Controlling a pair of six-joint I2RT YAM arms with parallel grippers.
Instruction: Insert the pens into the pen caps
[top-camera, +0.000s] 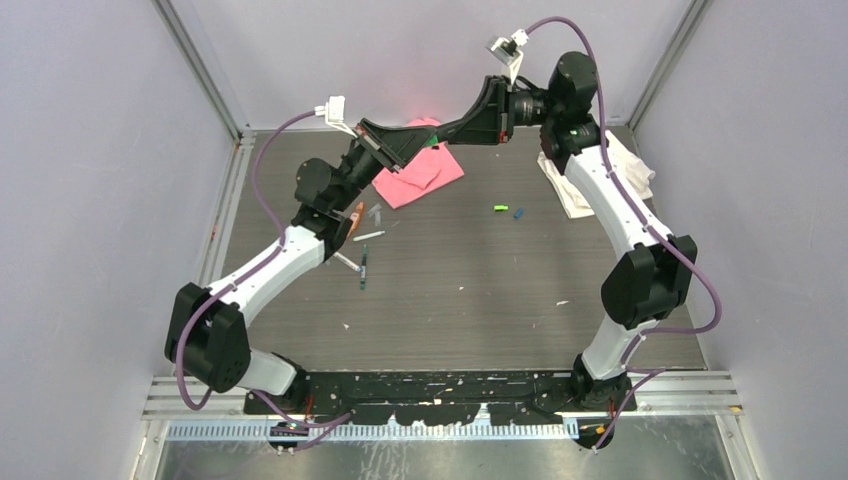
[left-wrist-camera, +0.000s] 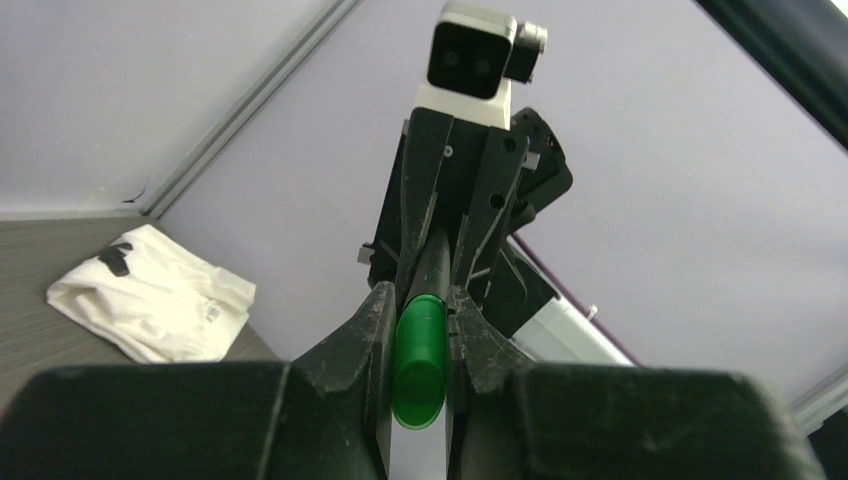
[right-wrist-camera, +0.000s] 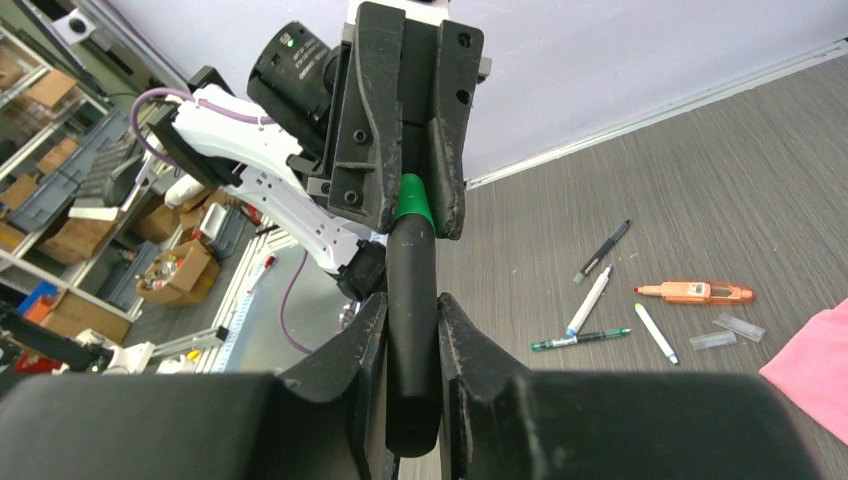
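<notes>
The two grippers meet face to face in the air over the pink cloth. My left gripper is shut on a green cap (left-wrist-camera: 420, 365), seen large at its fingertips in the left wrist view. My right gripper is shut on a black pen barrel (right-wrist-camera: 411, 340), which points straight at the green piece. In the right wrist view the barrel's far end meets the green cap between the left fingers; in the top view green shows where the fingertips meet. How deeply the two pieces overlap I cannot tell.
Several pens (right-wrist-camera: 656, 333), an orange marker (right-wrist-camera: 700, 292) and clear caps (right-wrist-camera: 738, 326) lie at the table's left, beside the pink cloth (right-wrist-camera: 810, 365). A white cloth (top-camera: 590, 185) lies back right; small green (top-camera: 501, 208) and blue (top-camera: 518, 213) pieces are nearby.
</notes>
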